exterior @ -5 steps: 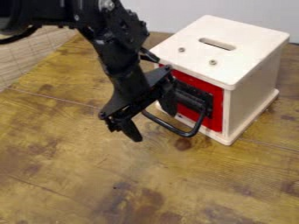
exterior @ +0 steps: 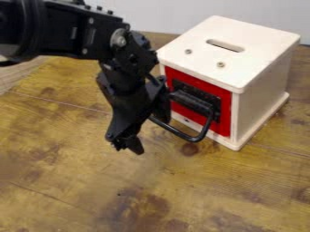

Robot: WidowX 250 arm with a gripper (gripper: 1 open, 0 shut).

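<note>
A white box [exterior: 260, 109] with a red front panel [exterior: 220, 130] and a dark slatted insert stands at the upper right. A black looped handle [exterior: 198, 136] sticks out from its front, low and toward the viewer. My black gripper [exterior: 140, 131] hangs open from the arm just left of the handle and box front, its fingers pointing down over the wooden table. It partly hides the handle's left part; whether it touches the handle cannot be told from this view.
The wooden table [exterior: 72, 172] is clear at the left and in front. A pale wall lies behind the box, and a light woven area shows at the far left edge.
The arm and gripper have shifted and turned slightly, the lower fingers moving a little right and down compared with a second ago. The box and handle look unmoved.
</note>
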